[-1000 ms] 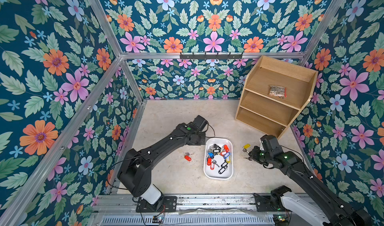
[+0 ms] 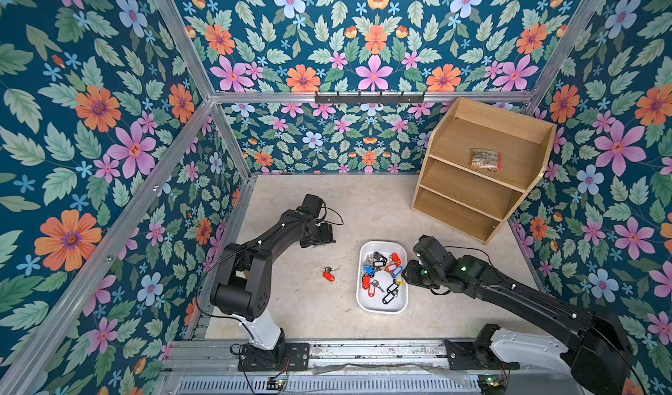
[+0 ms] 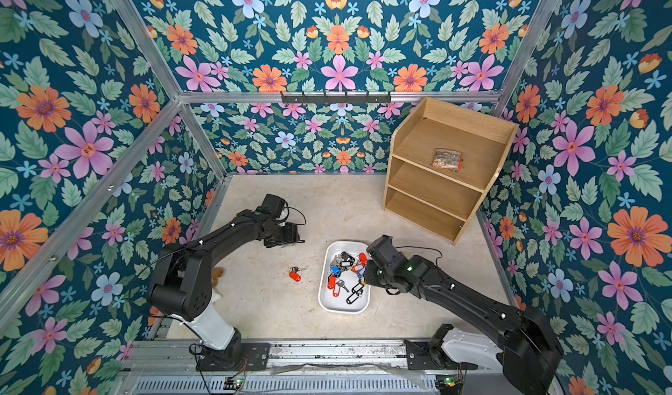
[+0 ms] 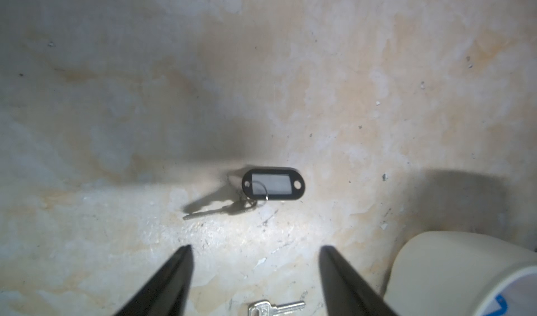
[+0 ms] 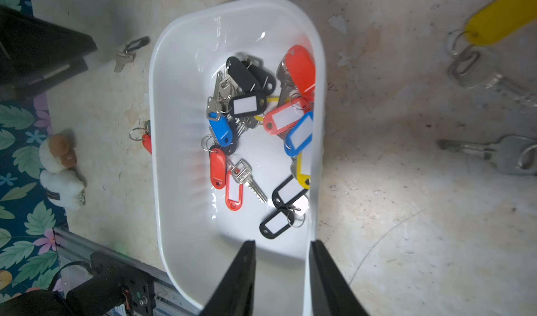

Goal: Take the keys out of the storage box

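The white storage box (image 2: 382, 306) holds several tagged keys, with red, blue, black and yellow tags; a blue-tagged key (image 5: 298, 134) leans by its right wall. Left of the box, a red-tagged key (image 2: 328, 275) lies on the table. My left gripper is part open above the table, nothing between its fingers; a black-tagged key (image 4: 273, 184) lies ahead of it. Over the box's right wall, my right gripper stands part open and empty. Outside that wall lie a yellow-tagged key (image 5: 499, 14) and another key (image 5: 511, 153), whose tag is out of view.
A wooden shelf (image 2: 469, 185) stands at the back right, bearing a small packet (image 2: 485, 159). A plush toy (image 5: 60, 173) sits near the left arm's base. The back of the table is otherwise clear.
My left gripper has drawn back leftward, away from the box. My right gripper has moved left, from beside the loose keys to the box's right edge.
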